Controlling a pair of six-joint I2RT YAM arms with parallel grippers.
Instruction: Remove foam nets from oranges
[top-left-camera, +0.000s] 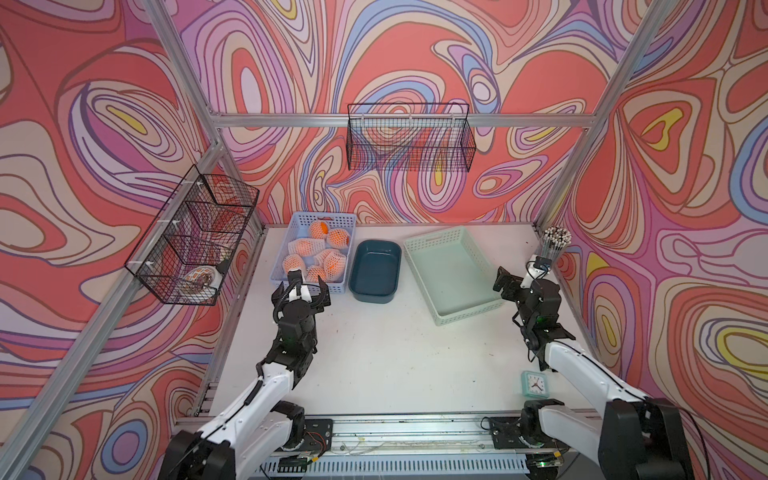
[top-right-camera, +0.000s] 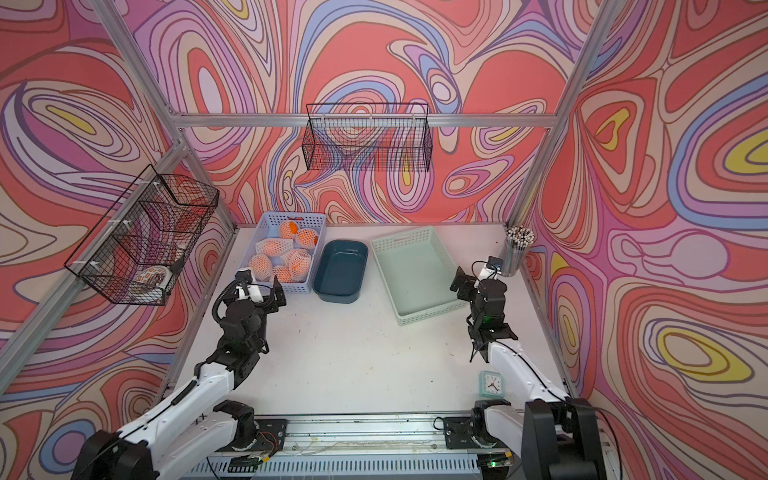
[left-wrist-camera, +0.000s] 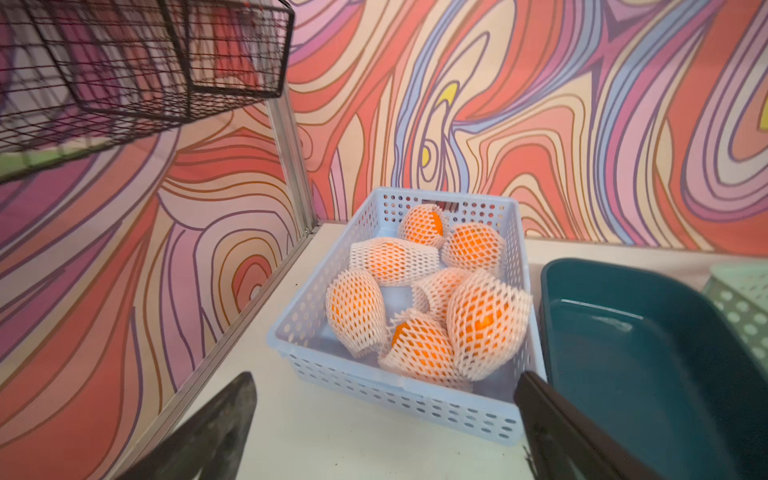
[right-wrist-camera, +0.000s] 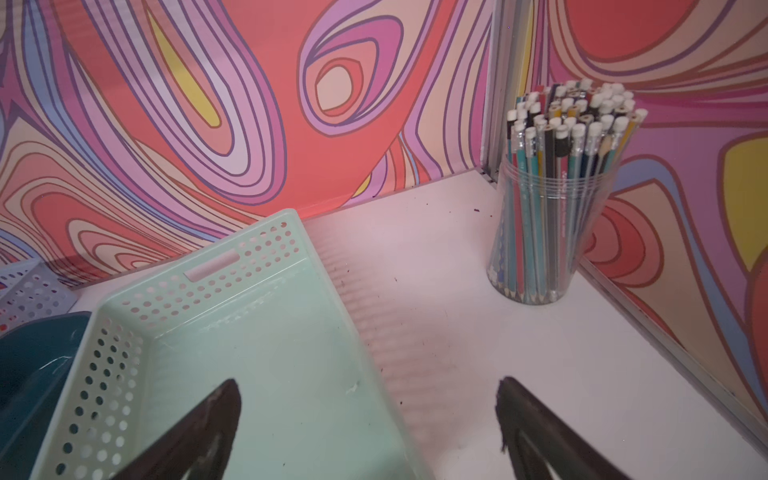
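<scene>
Several oranges in white foam nets, among them a long-netted orange (left-wrist-camera: 393, 261) and a front orange (left-wrist-camera: 487, 324), lie in the light-blue basket (left-wrist-camera: 368, 376) at the back left. Orange skin shows bare at the net openings of a few. In front of this basket my left gripper stands open and empty, its dark fingers (left-wrist-camera: 212, 436) spread wide. My right gripper is likewise open and empty, near the right side of the pale-green basket (right-wrist-camera: 240, 320). That basket is empty, as is the dark teal tray (top-left-camera: 375, 272) between the two.
A clear cup of pencils (right-wrist-camera: 552, 216) stands at the back right. A small clock (top-left-camera: 534, 384) sits by the right arm's base. Wire baskets (top-left-camera: 411, 144) hang on the back and left frame. The front middle of the white table (top-left-camera: 408, 360) is clear.
</scene>
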